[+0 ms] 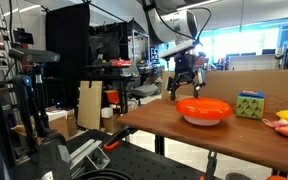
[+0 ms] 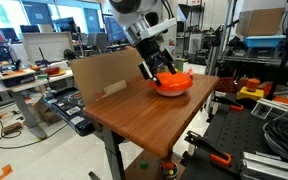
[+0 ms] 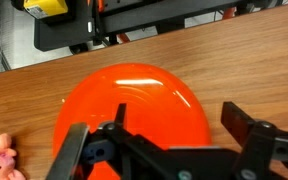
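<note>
A round, glossy red-orange lid (image 1: 205,106) covers a white bowl (image 1: 206,121) on the wooden table. From the wrist view, the lid (image 3: 134,100) fills the middle below the gripper. My gripper stands open, its dark fingers far apart, with nothing between them. One finger lies over the lid and the other over bare wood past the lid's edge. In exterior view 2 the arm reaches over the table and the gripper is close to the lid (image 2: 172,79). The lower part of the lid is hidden by the gripper in the wrist view.
A green and blue box (image 1: 250,105) stands to the right of the bowl. To the right sits a pink and orange toy (image 1: 285,123); the pink toy (image 3: 2,158) also shows at the wrist view's left edge. The wooden table (image 2: 144,122) is bare toward its near end.
</note>
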